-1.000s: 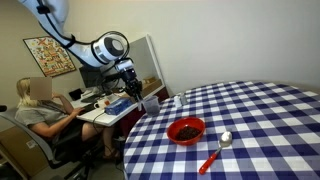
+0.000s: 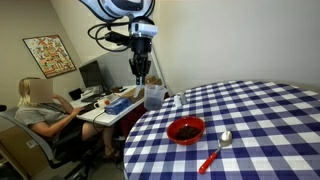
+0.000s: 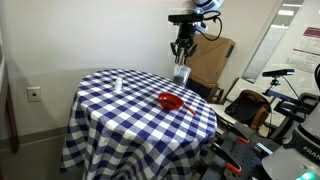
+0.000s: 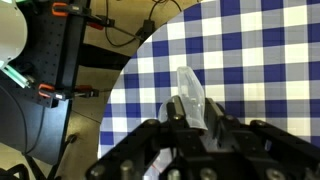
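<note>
A clear plastic cup (image 2: 154, 98) hangs at the table's far left edge in exterior view 1, with my gripper (image 2: 140, 80) shut on its upper side. In exterior view 2 the cup (image 3: 182, 74) appears at the table's far end, beneath the arm. The wrist view has the gripper at bottom centre, a pale translucent piece of the cup (image 4: 188, 82) showing between and beyond its fingers. Most of the cup is hidden there by the gripper, and its contents cannot be made out.
A red bowl (image 2: 174, 132) with dark contents stands on the checked tablecloth (image 2: 255, 105). Beside it lies a spoon (image 2: 215, 153) with a red handle. A small white bottle (image 3: 118, 85) stands farther off. Someone sits at a desk beyond the table edge. Much of the cloth is bare.
The gripper and arm have risen and shifted right in exterior view 1. The cup has come up with them and hangs more upright than before. Bowl and spoon have stayed put.
</note>
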